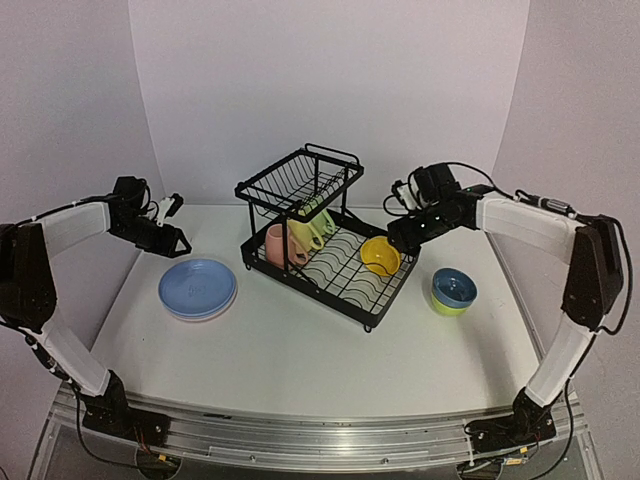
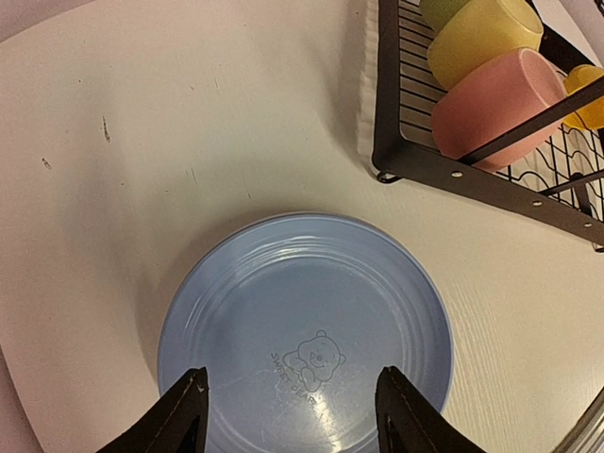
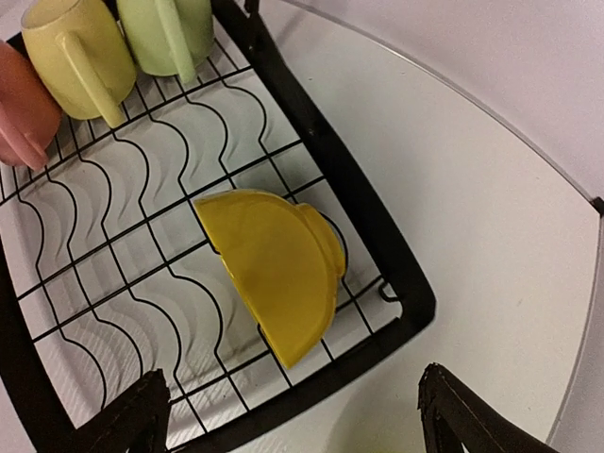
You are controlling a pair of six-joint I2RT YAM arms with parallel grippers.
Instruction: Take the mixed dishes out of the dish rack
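The black two-tier rack (image 1: 300, 180) holds pink (image 2: 491, 109), yellow (image 2: 477, 42) and green (image 3: 165, 28) mugs below. A yellow bowl (image 3: 269, 274) stands tilted in its lower tray, with my open right gripper above it. My open left gripper hangs above the blue plate (image 2: 302, 283), empty. This plate lies on a pale plate at the left of the rack in the top view (image 1: 197, 310). A blue bowl (image 1: 455, 285) sits in a green bowl (image 1: 448, 308) right of the rack.
The front of the white table (image 1: 320, 370) is clear. Walls (image 1: 320, 90) close in the back and both sides.
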